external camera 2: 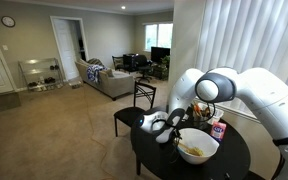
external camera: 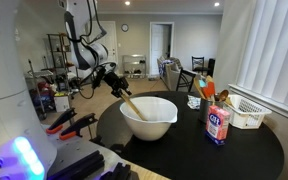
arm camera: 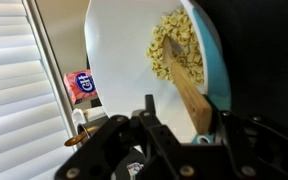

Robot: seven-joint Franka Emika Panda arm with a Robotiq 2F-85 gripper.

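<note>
A wide white bowl (external camera: 162, 128) stands on the black table, with yellowish crumbly pieces (arm camera: 174, 40) on its bottom. Leaning in the bowl is a wooden utensil (arm camera: 188, 92), its lower end among the pieces and its handle rising past the rim. My gripper is at the raised handle, above the bowl's edge. In the wrist view its dark fingers (arm camera: 148, 104) stand apart on either side of the handle, with a gap showing on the left. Its exact contact with the handle is hard to see.
A red and white box (external camera: 217, 122) stands right of the bowl, before a holder with utensils (external camera: 221, 101). A white basket (external camera: 247, 113) is by the window. Bare table (external camera: 199, 158) lies in front of the box.
</note>
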